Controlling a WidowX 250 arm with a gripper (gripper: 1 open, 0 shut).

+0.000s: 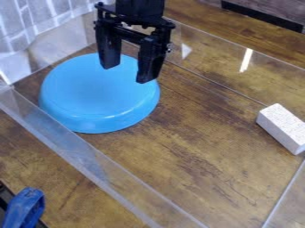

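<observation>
My black gripper (128, 61) hangs at the top centre, over the back part of a round light-blue disc (95, 98) lying on the wooden floor of a clear-walled bin. Its two dark finger parts point down on either side, open, with a clear gap between them. The part of the disc behind the gripper is hidden.
A white block (283, 128) lies at the right. A blue object (21, 209) is at the bottom left, outside the clear wall (107, 174). The wooden floor (202, 151) between disc and block is clear.
</observation>
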